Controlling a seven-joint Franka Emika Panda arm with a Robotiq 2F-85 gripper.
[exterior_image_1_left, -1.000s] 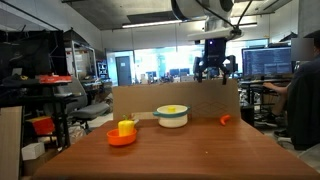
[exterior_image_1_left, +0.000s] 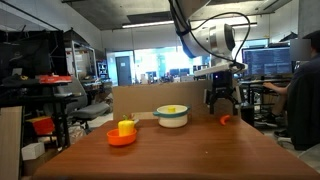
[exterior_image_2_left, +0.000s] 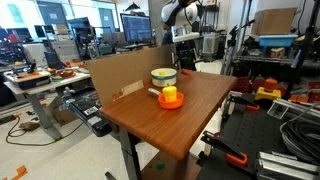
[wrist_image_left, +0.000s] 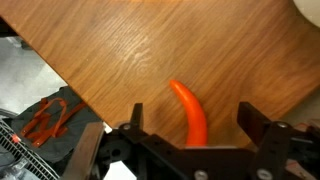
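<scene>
A curved red-orange object (wrist_image_left: 190, 112), shaped like a pepper, lies on the wooden table (wrist_image_left: 120, 50); in the first exterior view it is the small red spot (exterior_image_1_left: 225, 119) at the far right. Over it hangs my gripper, open, one finger (wrist_image_left: 137, 116) on either side of the object and nothing gripped. Its lower end is hidden under the gripper in the wrist view. To the left stands a white pot with a blue-green rim (exterior_image_1_left: 172, 118), something yellow (exterior_image_1_left: 171, 109) inside. Nearer the front is an orange bowl (exterior_image_1_left: 121, 138) with a yellow block (exterior_image_1_left: 126, 127) in it.
A brown cardboard panel (exterior_image_1_left: 135, 100) stands along the table's back edge. Off the table's edge lie a dark cloth and red-handled tool (wrist_image_left: 55, 122). The table's front and middle are bare. A person (exterior_image_1_left: 303, 90) sits at the right.
My gripper has come down toward the tabletop at the far right, closer to the red object. The pot, the bowl and the red object stay where they were.
</scene>
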